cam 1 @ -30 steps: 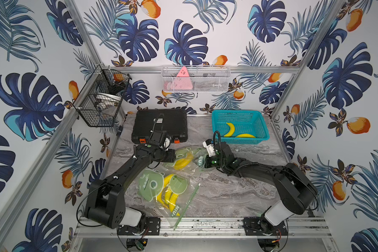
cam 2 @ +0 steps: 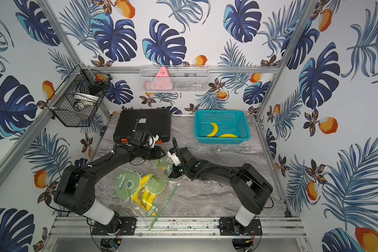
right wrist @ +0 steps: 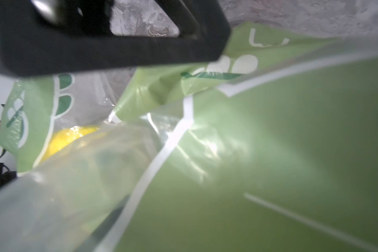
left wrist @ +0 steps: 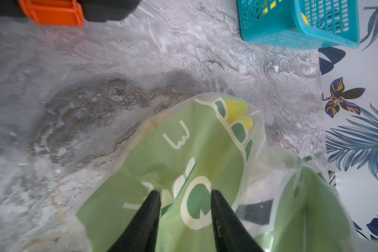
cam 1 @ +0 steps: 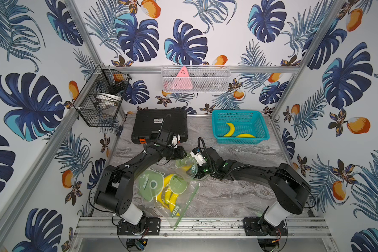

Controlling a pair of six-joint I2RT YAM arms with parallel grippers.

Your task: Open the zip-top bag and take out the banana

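A clear zip top bag with green print (cam 1: 179, 162) lies mid-table between my two grippers, a yellow banana (cam 1: 185, 168) showing through it. My left gripper hangs over its printed side (left wrist: 184, 142), fingers apart. Whether any film lies between them is hard to tell. From the other side, my right gripper (cam 1: 198, 171) reaches in at the bag's right end, fingers open. In the right wrist view one dark finger (right wrist: 113, 56) of my left gripper crosses above the loose film (right wrist: 260, 159); the right gripper's own fingers are hidden. Banana yellow (right wrist: 69, 138) shows at the left there.
Another zip bag (cam 1: 151, 184) with several bananas lies in front, its green slider strip (cam 1: 188, 203) beside it. At the back right, a teal basket (cam 1: 240, 139) holds two bananas. A black case (cam 1: 159, 121) stands behind my left gripper. Table right of centre is clear.
My left gripper has shifted right over the bag, with the banana still showing beside it. My right gripper has come left and toward the front. The bag now looks more bunched.
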